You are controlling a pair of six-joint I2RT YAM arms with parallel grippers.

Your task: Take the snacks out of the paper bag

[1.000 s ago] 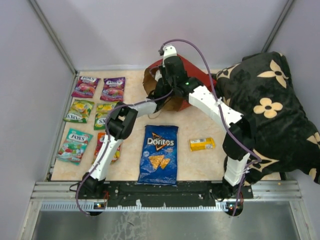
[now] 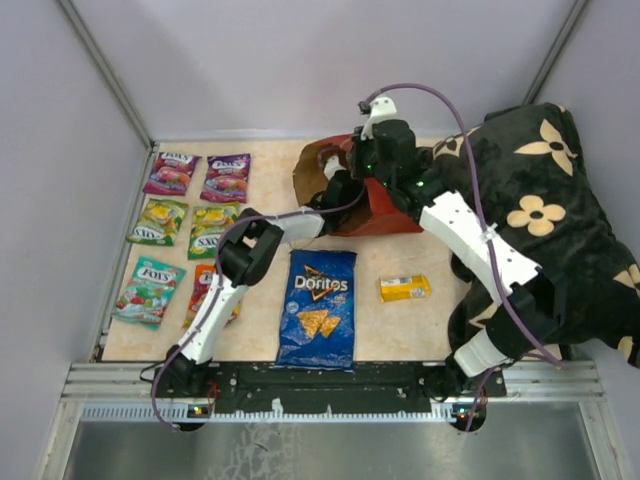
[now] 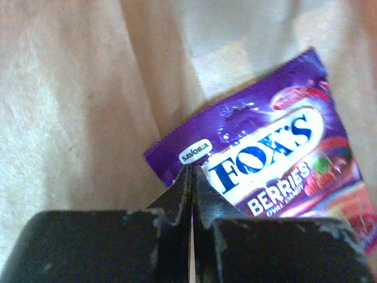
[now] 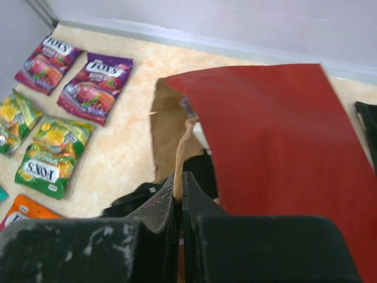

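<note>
The red-and-brown paper bag point(image 2: 390, 222) lies open at the back centre. My left gripper is inside it, shut, its tips at a purple Fox's Berries pack point(image 3: 265, 153) on the brown paper; whether anything is held does not show. My right gripper is shut at the bag's edge, where a strip of brown paper stands at its fingertips; I cannot tell if it is gripped. The bag's red side point(image 4: 271, 141) fills the right of that view.
Several Fox's packs point(image 2: 150, 295) lie at the left, a blue Doritos bag point(image 2: 315, 340) at front centre, a yellow pack point(image 2: 404, 287) to its right. A dark flowered cushion point(image 2: 540, 260) covers the right side.
My right arm has moved rightward in the top view, and the bag's opening and red side have shifted with it. The left arm has moved slightly.
</note>
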